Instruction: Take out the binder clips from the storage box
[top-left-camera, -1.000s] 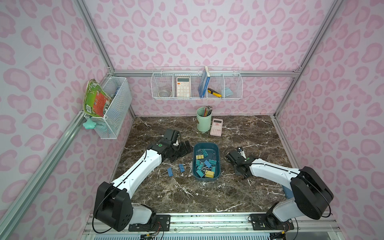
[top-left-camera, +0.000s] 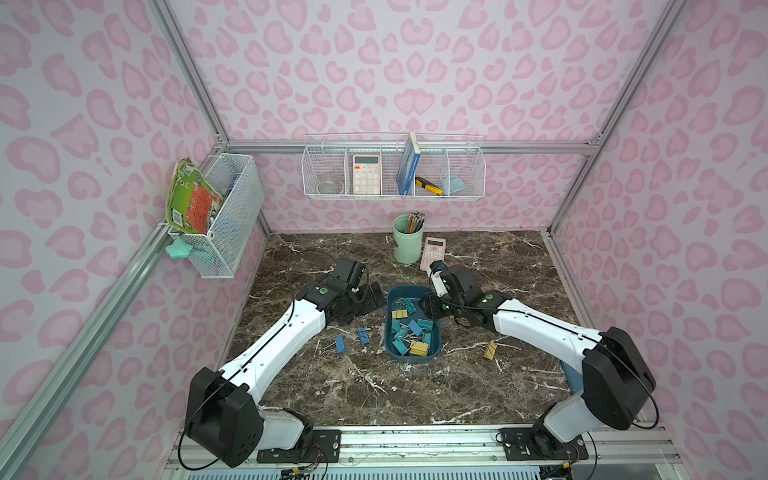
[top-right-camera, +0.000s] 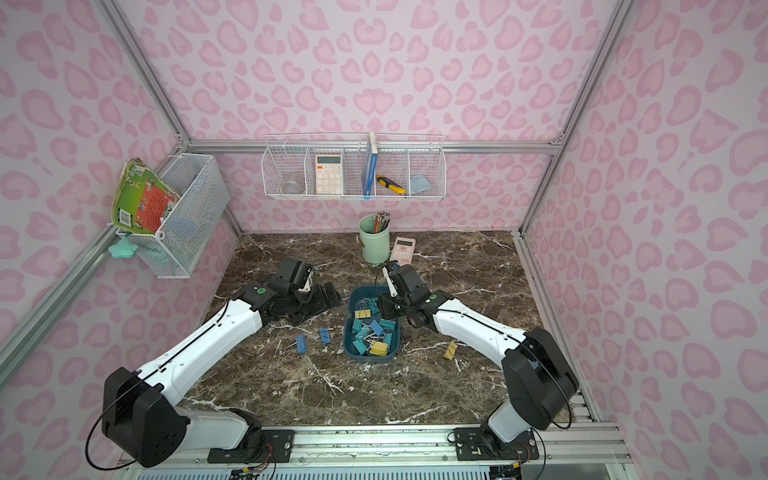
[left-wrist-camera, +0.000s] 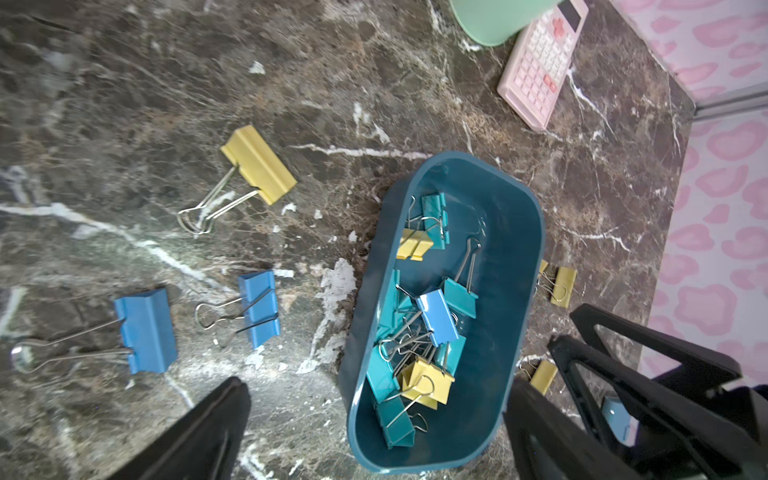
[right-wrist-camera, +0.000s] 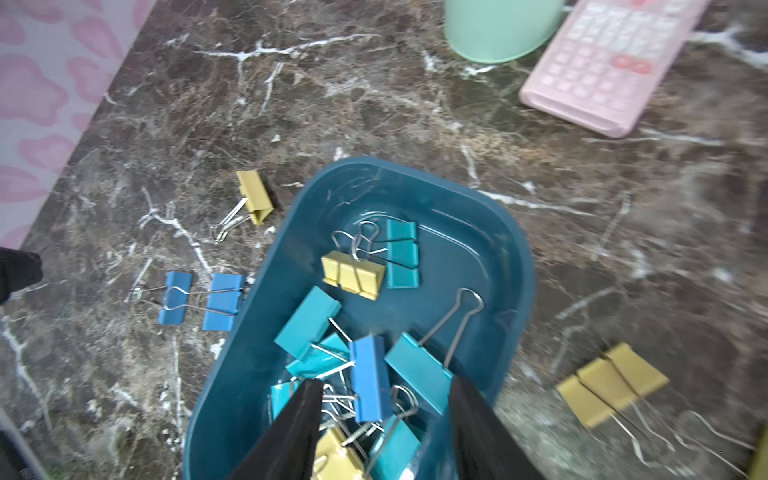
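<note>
The dark blue-green storage box (top-left-camera: 413, 358) stands mid-table. Inside are several teal clips (right-wrist-camera: 417, 369), a blue clip (left-wrist-camera: 437, 317) and yellow clips (right-wrist-camera: 353, 274). My right gripper hangs over the box's right side, fingers (right-wrist-camera: 477, 436) apart and clips visible below the gap. Left of the box, my left gripper (top-left-camera: 376, 297) is open and empty, above the table. Outside on the left lie two blue clips (left-wrist-camera: 152, 330) and a yellow clip (left-wrist-camera: 260, 164). Yellow clips (right-wrist-camera: 613, 384) also lie on the right.
A pink calculator (top-left-camera: 433, 253) and a green pencil cup (top-left-camera: 407, 240) stand behind the box. Wire baskets (top-left-camera: 320, 172) hang on the back and left walls. The table's front is clear except for a flat blue object at the right.
My right gripper has moved left from above the table to the box's right side, uncovering a yellow clip.
</note>
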